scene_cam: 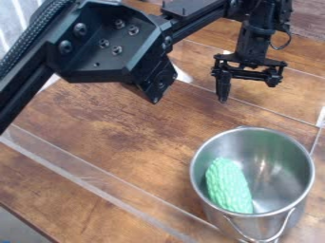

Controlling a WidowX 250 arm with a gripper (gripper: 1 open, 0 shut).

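Observation:
My black gripper [249, 78] hangs over the wooden table at the upper right, open, with nothing seen between its fingers. At the bottom right stands a metal pot [278, 161] with a wire handle. A green textured object [227, 184] lies inside it, toward its left side. The gripper is apart from the pot, farther back on the table.
A large black arm link [108, 52] fills the upper left and hides part of the table. The wooden table [108, 157] is clear at the middle and lower left, crossed by pale tape strips.

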